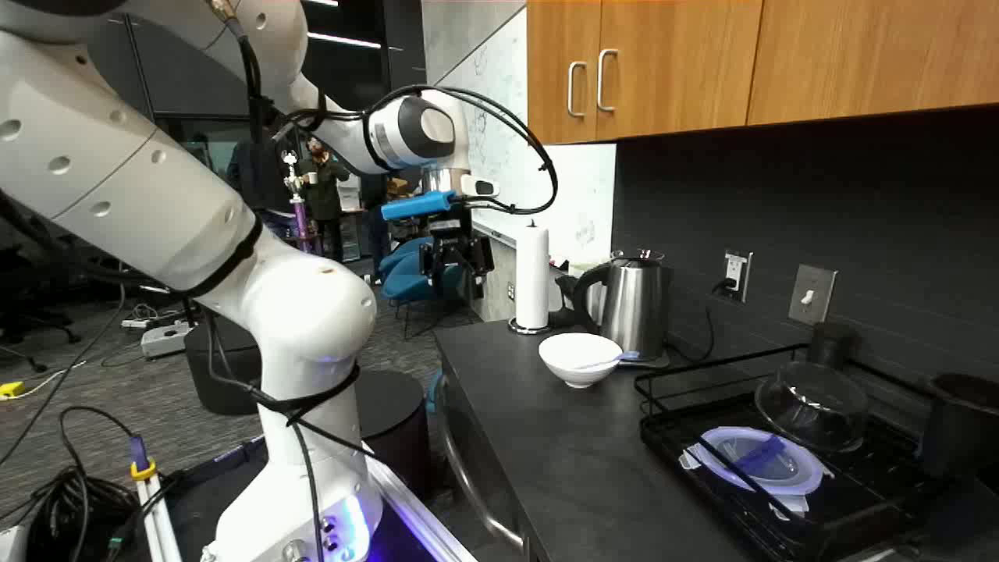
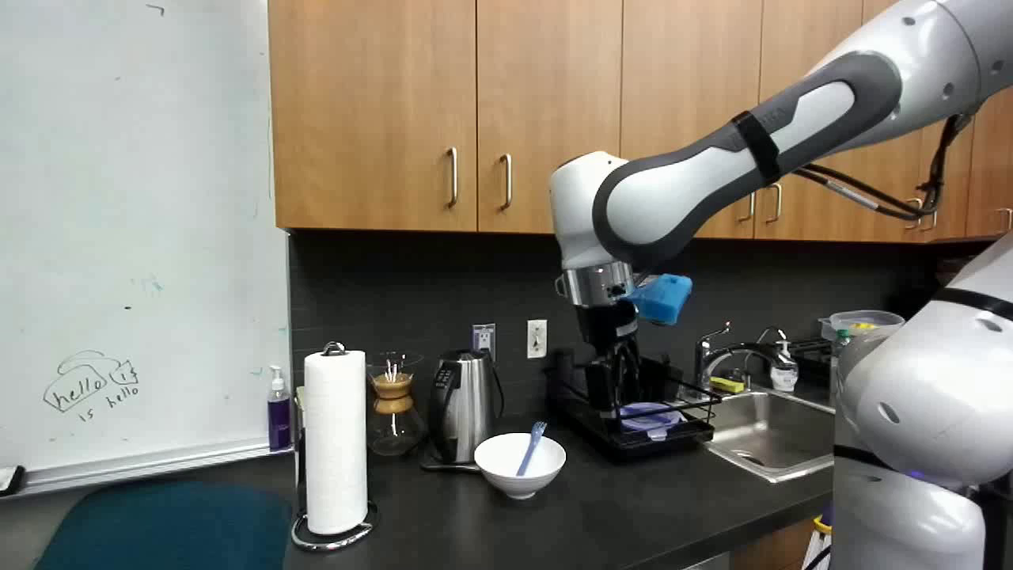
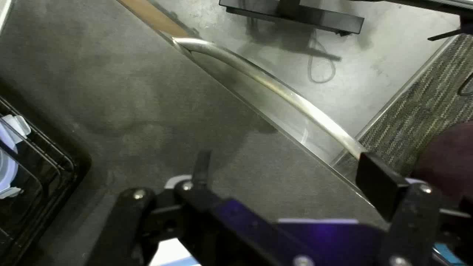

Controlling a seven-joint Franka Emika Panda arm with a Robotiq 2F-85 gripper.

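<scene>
My gripper is open, its two black fingers wide apart with only bare dark counter and the counter's edge seen between them. High over the counter's front side, the gripper hangs from the arm, touching nothing. A white bowl stands upright on the counter, and a blue fork leans in it with its tines above the rim. From the other side, the same bowl appears in front of the kettle. In the wrist view, a white and blue patch at the bottom is largely hidden behind the gripper.
A steel kettle and a paper towel roll stand near the bowl. The black dish rack holds a purplish plate or lid and a clear dome. Beyond the rack is the sink. Counter space in front is clear.
</scene>
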